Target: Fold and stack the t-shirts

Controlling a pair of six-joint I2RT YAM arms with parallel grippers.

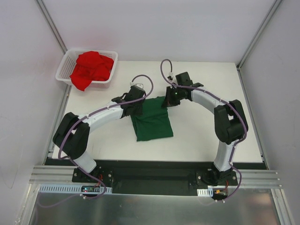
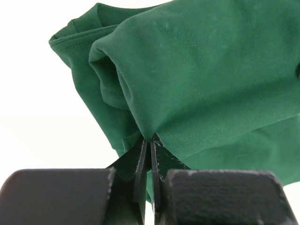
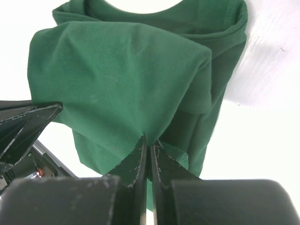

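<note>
A dark green t-shirt [image 1: 152, 124], partly folded over on itself, lies on the white table between my two arms. At its left side, my left gripper is shut with its tips on the edge of the upper layer, where the cloth draws in to the fingers [image 2: 161, 154]. Opposite it, my right gripper is shut on a pinch of the same upper layer at the right side. In the right wrist view, the left fingers [image 3: 49, 110] touch the far corner of that layer. The lower layers lie flat beneath.
A white basket [image 1: 62, 72] with a red cloth [image 1: 92, 67] heaped in it stands at the back left. The red cloth hangs over its front rim. Bare table [image 1: 215, 75] spreads to the right and along the front.
</note>
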